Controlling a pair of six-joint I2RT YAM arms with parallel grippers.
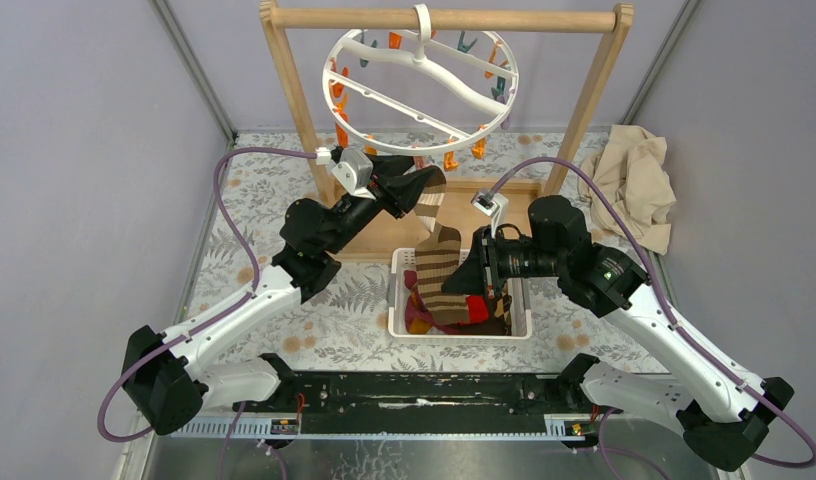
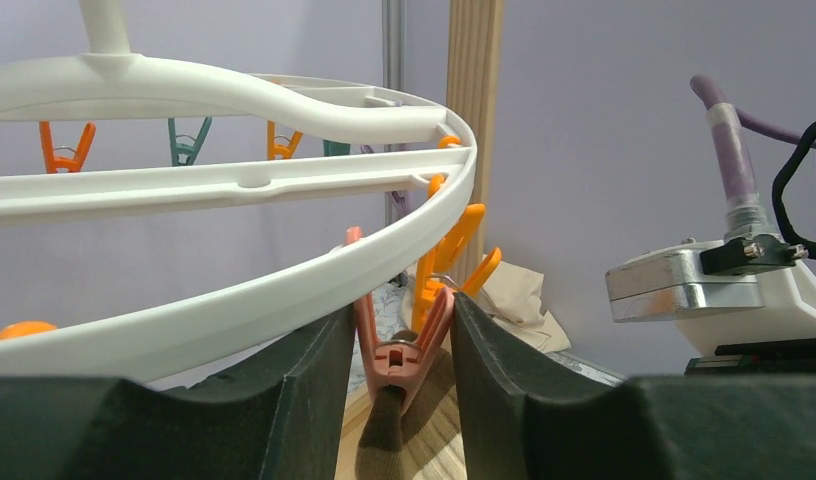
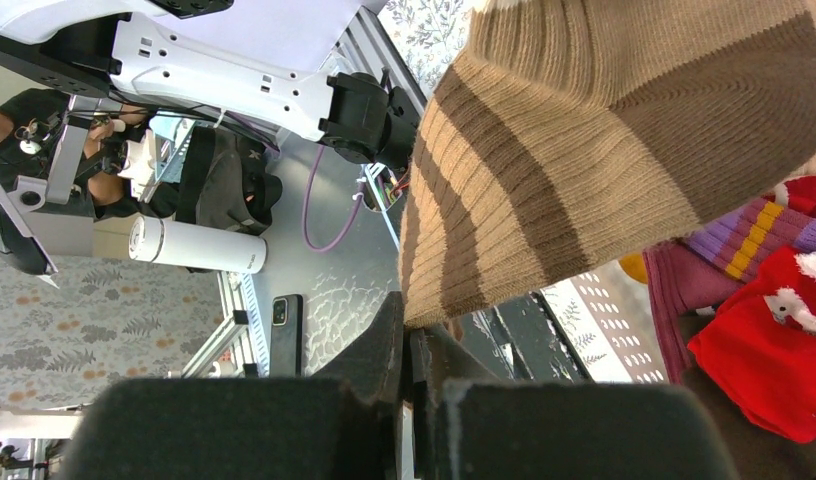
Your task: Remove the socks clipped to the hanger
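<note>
The white hanger ring (image 1: 514, 85) hangs from the wooden rack. A pink clip (image 2: 396, 362) on its rim sits between the fingers of my left gripper, which press against both of its handles. Below that clip hangs a brown-and-tan striped sock (image 1: 439, 255), its upper part gripped in the clip. The sock's lower end reaches over the basket. My right gripper is shut on the sock's edge, with only thin cloth at its fingertips. An orange clip (image 2: 464, 245) stands just behind the pink one.
A white basket (image 1: 394, 300) under the ring holds red, purple and dark socks (image 3: 769, 345). Several other orange and green clips line the ring. Beige cloth (image 1: 632, 180) lies at the right beside the rack.
</note>
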